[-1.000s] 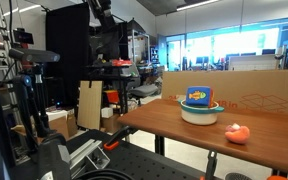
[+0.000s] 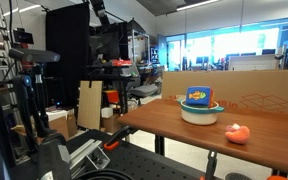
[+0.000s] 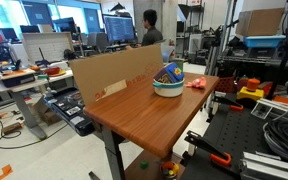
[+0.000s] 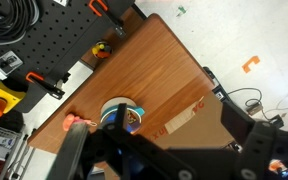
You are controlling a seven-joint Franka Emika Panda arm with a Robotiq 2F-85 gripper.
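A white pot with teal handles (image 2: 200,115) stands on the brown table, and a blue item with a colourful fish picture (image 2: 198,96) sticks up out of it. Near the table's front edge lies a pinkish-red toy (image 2: 237,134), apart from the pot. From above, the wrist view shows the pot (image 4: 110,106) and the pink toy (image 4: 70,122) at lower left. My gripper is high over the table, its two dark fingers wide apart and nothing visible between them. The gripper's body hides part of the table.
A cardboard panel (image 3: 127,77) stands along the table's back edge. Much of the wooden tabletop (image 3: 144,117) is bare. Beside the table is a black perforated platform (image 4: 59,35) with cables and orange-handled clamps. In exterior view 2, a person (image 3: 151,30) is in the background.
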